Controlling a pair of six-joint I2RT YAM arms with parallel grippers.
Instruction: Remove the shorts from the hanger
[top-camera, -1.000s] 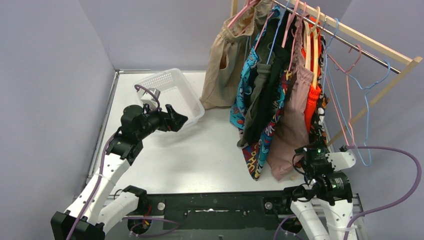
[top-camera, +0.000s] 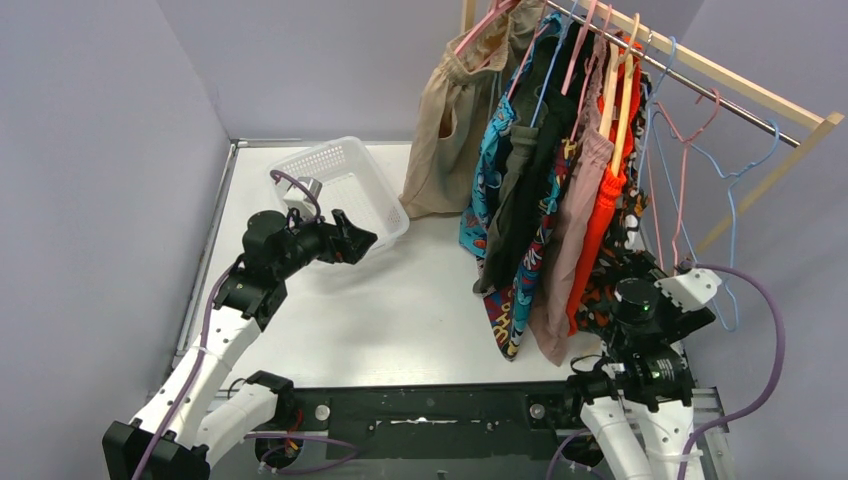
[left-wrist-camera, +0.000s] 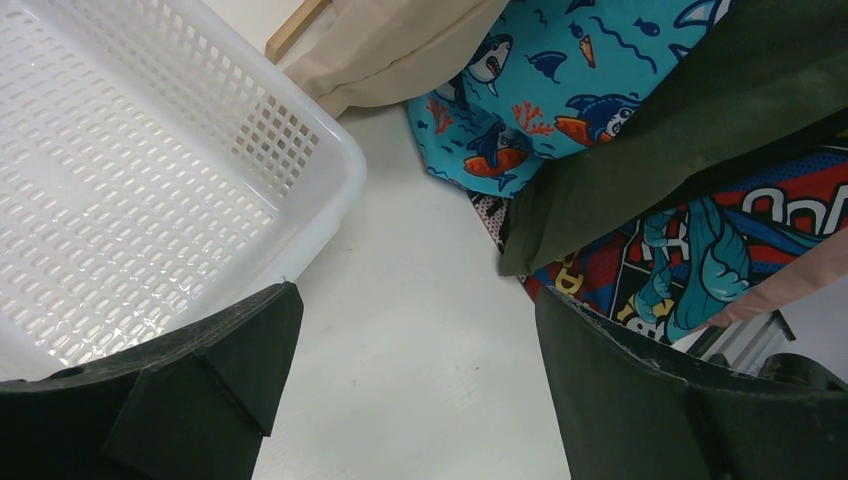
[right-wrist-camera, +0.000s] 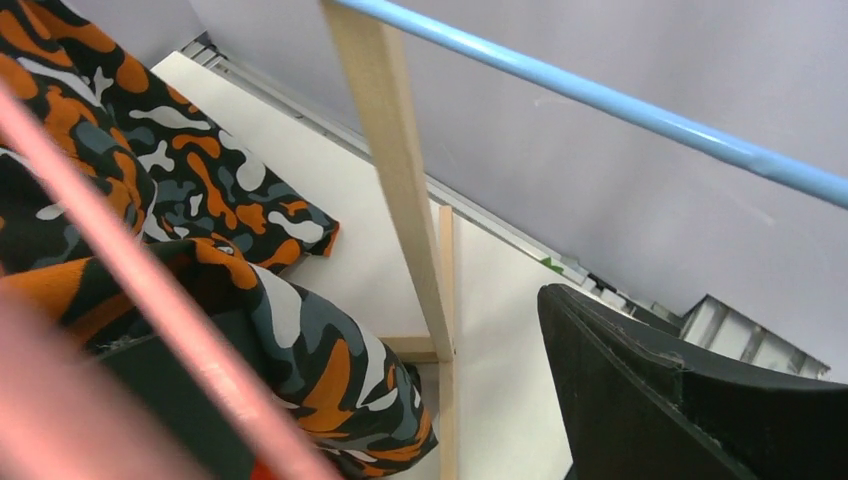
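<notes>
In the top view, red-orange shorts (top-camera: 600, 215) and camouflage shorts (top-camera: 605, 285) hang near the right end of the rack, beside dusty-pink shorts (top-camera: 572, 240). My right gripper is open by the camouflage shorts (right-wrist-camera: 335, 345). One finger (right-wrist-camera: 660, 390) shows at the lower right; blurred pink hanger bars (right-wrist-camera: 170, 270) cross the left side and cover the other. A blue hanger bar (right-wrist-camera: 600, 100) passes overhead. Far to the left, my open left gripper is empty above the table, near the white basket (left-wrist-camera: 335, 205).
Beige (top-camera: 450, 130), shark-print (top-camera: 478, 215) and dark green shorts (top-camera: 525, 190) hang further left. Empty pink (top-camera: 684, 170) and blue hangers (top-camera: 732, 210) dangle at the rack's right end. The white table's middle (top-camera: 370, 320) is clear.
My right arm moved slightly upward. The dusty-pink and red-orange shorts swung left, exposing more of the camouflage shorts. The empty hangers shifted. My left arm stayed still.
</notes>
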